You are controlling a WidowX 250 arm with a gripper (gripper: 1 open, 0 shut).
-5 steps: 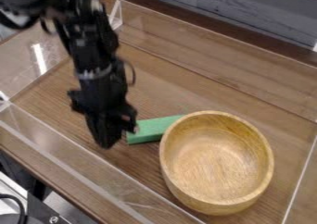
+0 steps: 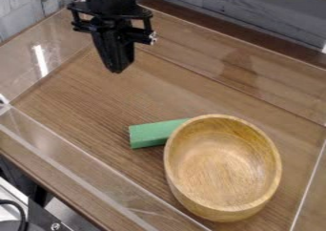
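My black gripper (image 2: 117,53) is high at the upper left of the camera view, over the bare wooden table, shut, with nothing visible between its fingers. Below and to its right lies a green block (image 2: 155,134), flat on the table beside a round tan bowl (image 2: 222,199), which is empty and touches or nearly touches the block's right end.
The wooden table (image 2: 76,130) is clear across the middle and right back. A pale grey wall or rim (image 2: 245,13) runs along the back. Dark cables show at the lower left corner.
My gripper has moved up and back, away from the green block and the table's near part. The block and bowl look unchanged.
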